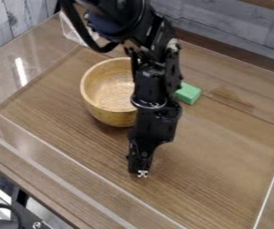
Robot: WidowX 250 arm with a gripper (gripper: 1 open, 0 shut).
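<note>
My black gripper [143, 165] reaches down to the wooden tabletop [211, 179] at the centre of the camera view, its fingertips low over or on the wood. It looks shut, with nothing clearly visible between its fingers. Behind the arm, on the left, stands a tan round bowl [101, 89], partly hidden by the arm. A green block [189, 92] lies just right of the arm, behind it.
The table is clear to the left, right and front of the gripper. A clear plastic object sits at the back left edge. Grey walls border the back, and a dark cable lies at the front left corner.
</note>
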